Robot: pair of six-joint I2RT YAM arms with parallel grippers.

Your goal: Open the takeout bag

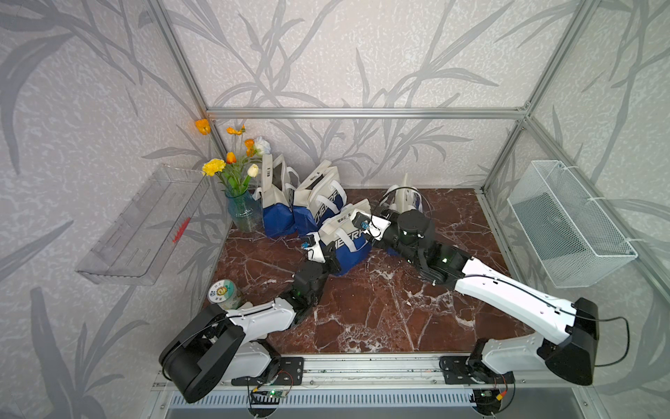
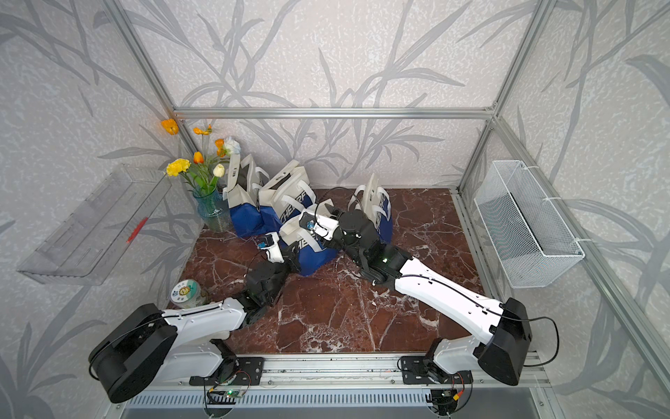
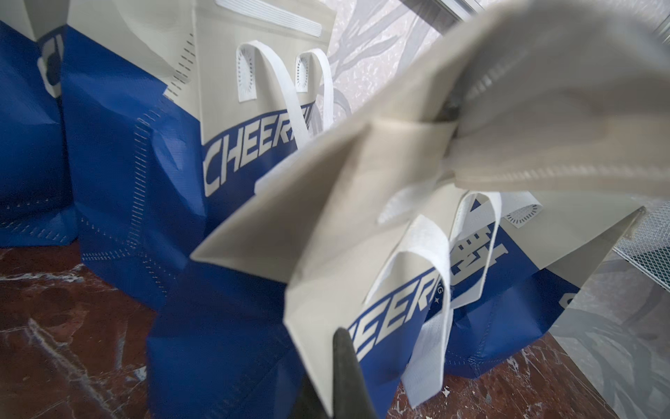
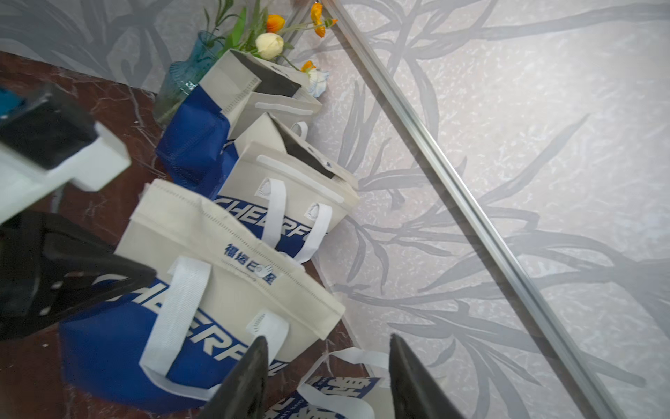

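Observation:
A blue-and-cream takeout bag [image 1: 342,258] stands in the middle of the table, its printed flap [image 4: 230,244] on top with white handle straps. My left gripper [image 1: 329,255] is at the bag's left side, a fingertip against the cream panel in the left wrist view [image 3: 340,377]; it looks shut, with the panel's edge between its fingers. My right gripper is above and to the right of that bag, fingers apart and empty.
More bags [image 1: 277,216] stand behind, one at the back right [image 2: 380,209]. A vase of flowers [image 1: 244,209] is at the back left, a round tub [image 1: 223,293] at the front left. A wire basket hangs at the right side, a clear plastic tray at the left. The front table is otherwise clear.

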